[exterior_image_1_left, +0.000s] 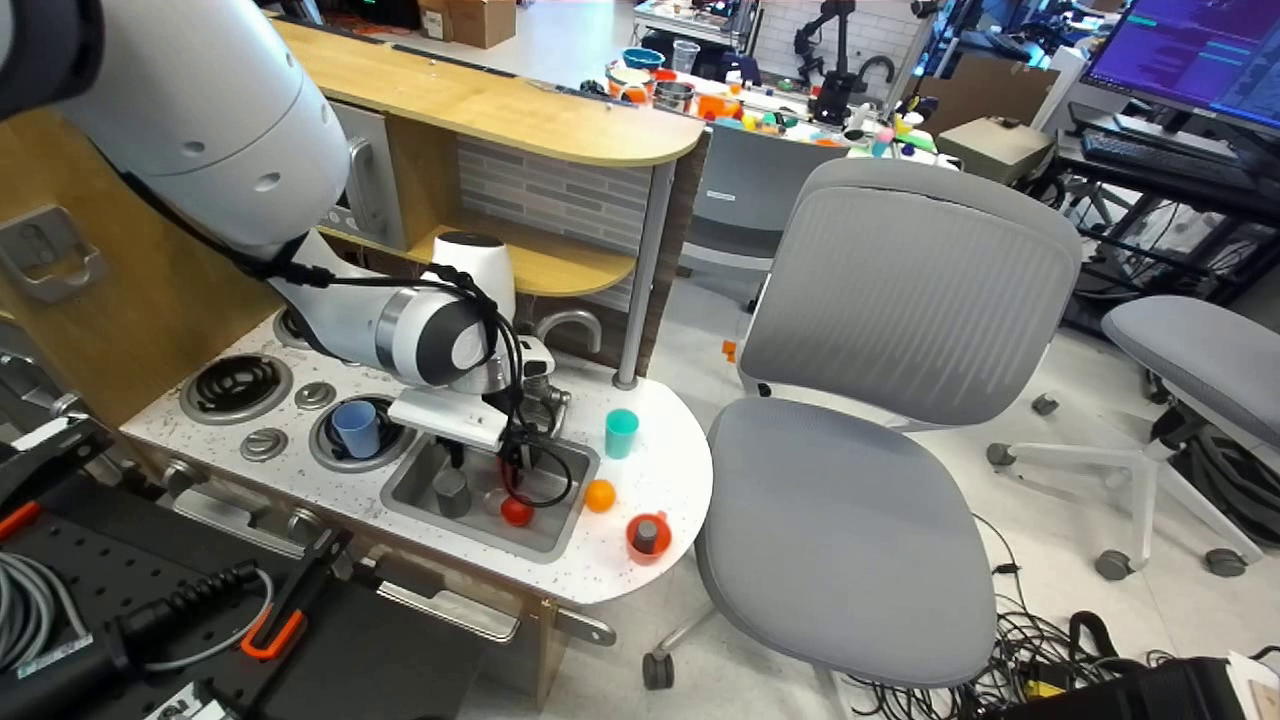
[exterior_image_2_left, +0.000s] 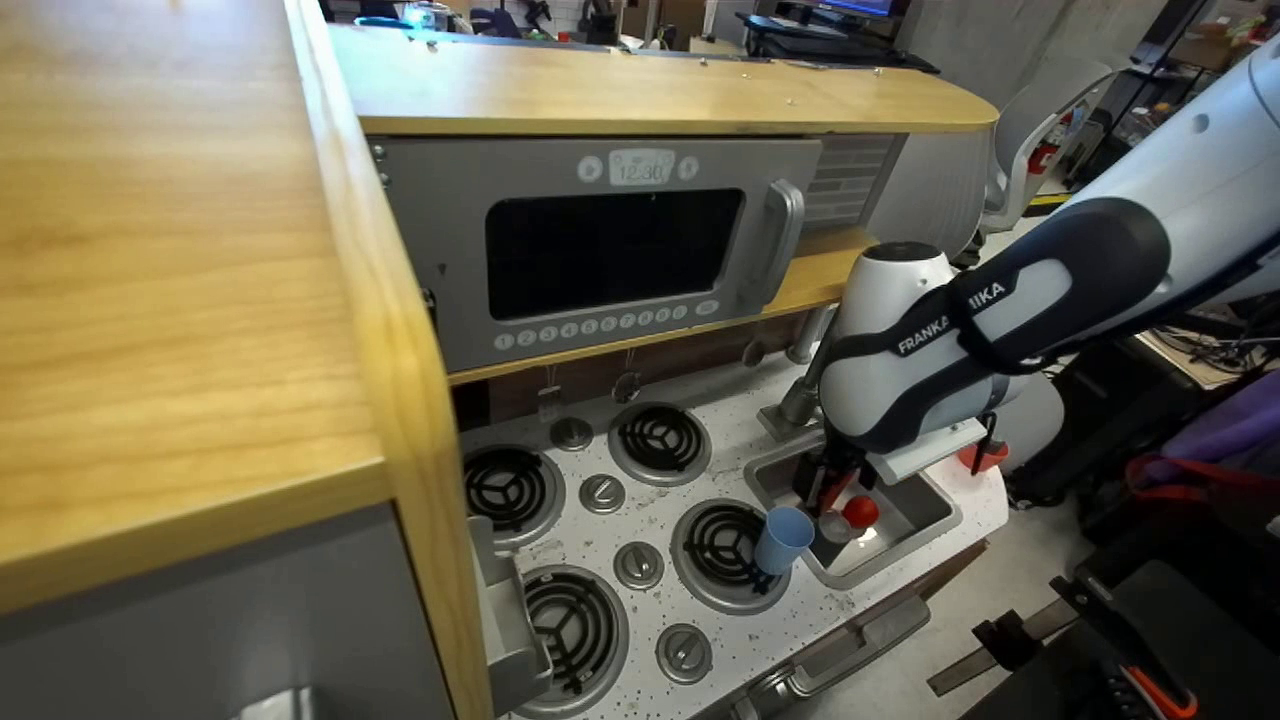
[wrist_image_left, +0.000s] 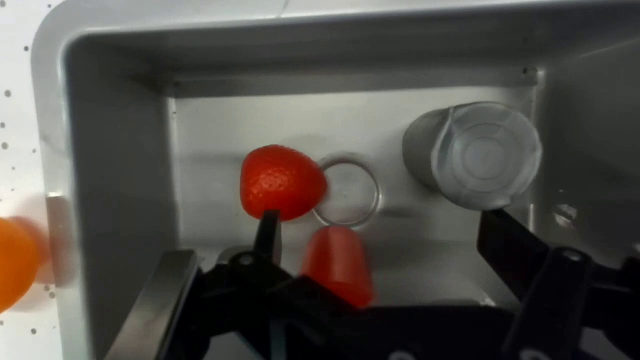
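My gripper is open over the grey sink (wrist_image_left: 123, 180), its two dark fingers spread apart and nothing held between them. Between them, lower in the wrist view, shows a red cup (wrist_image_left: 339, 264), partly covered by the gripper body. A red strawberry-like fruit (wrist_image_left: 279, 182) lies on the sink floor just ahead of the left finger. Beyond the right finger is a grey cup (wrist_image_left: 483, 157) at the sink's right side. In exterior view 1 the hand hides much of the red cup.
An orange (exterior_image_1_left: 600, 494), a teal cup (exterior_image_1_left: 620, 433) and a red cup with something dark inside (exterior_image_1_left: 648, 539) stand on the counter right of the sink. A blue cup (exterior_image_1_left: 356, 428) sits on the burner left of it. The faucet (exterior_image_1_left: 569, 324) rises behind.
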